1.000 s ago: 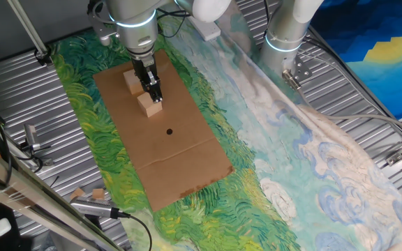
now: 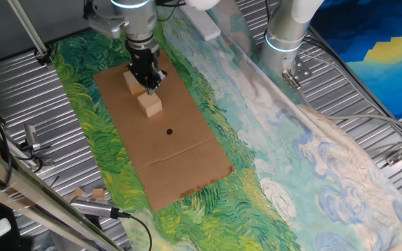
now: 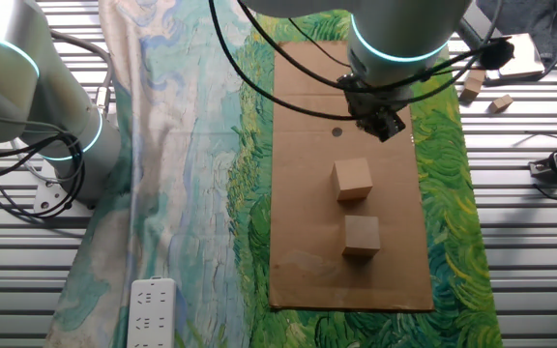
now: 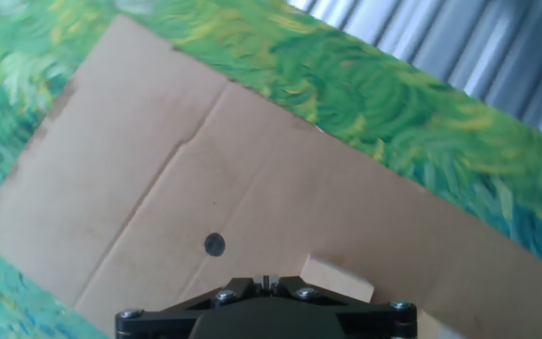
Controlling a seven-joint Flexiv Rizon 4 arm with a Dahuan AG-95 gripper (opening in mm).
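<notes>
Two pale wooden blocks sit on a flat brown cardboard sheet (image 2: 180,164). The nearer block (image 2: 149,105) and the farther block (image 2: 132,83) are close together in exterior view 1, the farther one partly covered by my gripper (image 2: 155,85). Exterior view 2 shows both blocks clear, one block (image 3: 352,180) just ahead of the other (image 3: 362,235). My gripper (image 3: 385,128) hangs above the sheet there. In the wrist view my gripper appears shut, its fingertips together with nothing seen between them. One block (image 4: 338,279) shows just right of the tips; another (image 4: 436,328) is cut off below.
A black round spot (image 2: 169,132) marks the cardboard, whose near half is bare. Small wood pieces (image 2: 98,193) lie off the painted cloth by a metal device (image 2: 93,208). My arm's base (image 2: 285,38) and a white power strip (image 3: 152,311) stand to the side.
My gripper has drawn back and up in exterior view 1, away from the nearer block, and has turned. Both blocks stay where they were.
</notes>
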